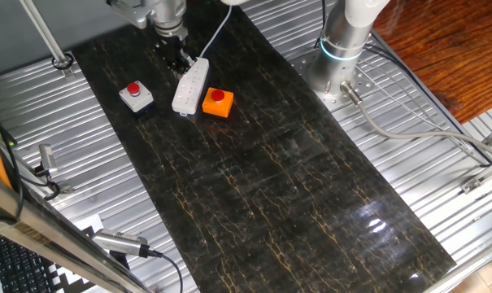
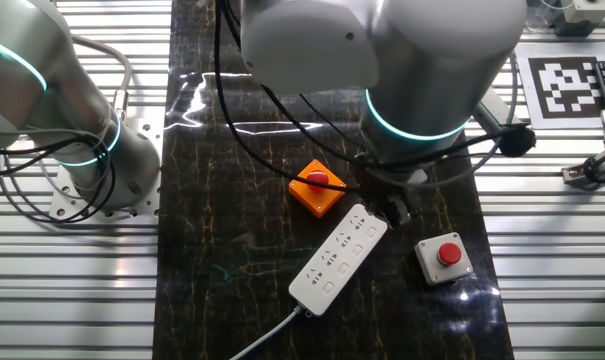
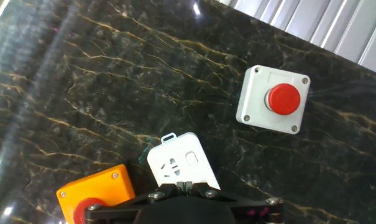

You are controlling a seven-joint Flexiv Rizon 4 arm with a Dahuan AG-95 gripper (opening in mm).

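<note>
A white power strip [image 1: 191, 86] lies at a slant on the dark marbled mat, its cord leading off from one end. My gripper shows at the bottom of the wrist view, over the strip; its two fingertips are together with nothing visible between them. In exterior view 2 the gripper [image 2: 397, 210] appears dark and partly covered by the arm, close to the strip's edge. Whether it touches the strip is unclear. An orange box with a red button [image 2: 317, 188] sits on one side of the strip, and a light grey box with a red button [image 3: 275, 99] on the other.
The robot's base [image 1: 337, 69] stands beside the mat. Loose black cables [image 2: 252, 140] hang from the arm across exterior view 2. A wide stretch of the marbled mat [image 1: 262, 195] is bare, with ribbed metal table around it.
</note>
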